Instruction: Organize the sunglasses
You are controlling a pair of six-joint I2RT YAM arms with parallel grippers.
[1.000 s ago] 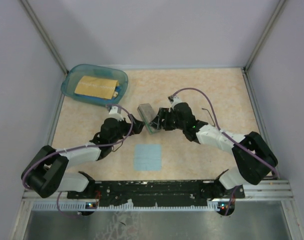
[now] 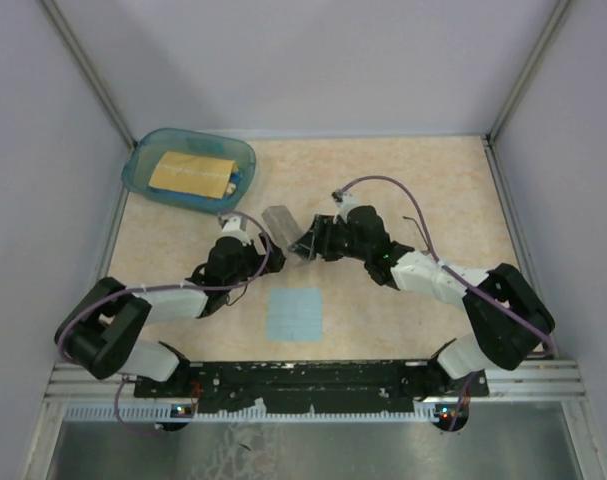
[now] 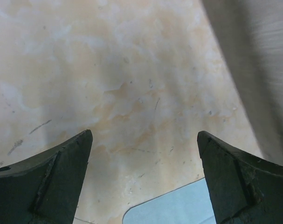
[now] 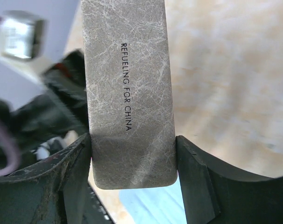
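A long grey, speckled case point(image 2: 284, 224) printed "REFUELING FOR CHINA" point(image 4: 127, 84) is held at its near end by my right gripper, whose fingers sit on both of its sides. My left gripper is open just left of the case, with only bare mat between its fingers; the case's grey side runs along the right edge of the left wrist view. In the top view both grippers face each other near the middle. No sunglasses can be made out.
A teal bin point(image 2: 135, 175) with a yellow item point(image 2: 188, 172) stands at the back left. A pale blue square point(image 2: 294, 315) lies in front of the grippers. The mat is clear at the back right and front right.
The case has shifted slightly left in my right gripper. My left gripper and arm have moved a little, with the gripper slightly left and lower in the top view.
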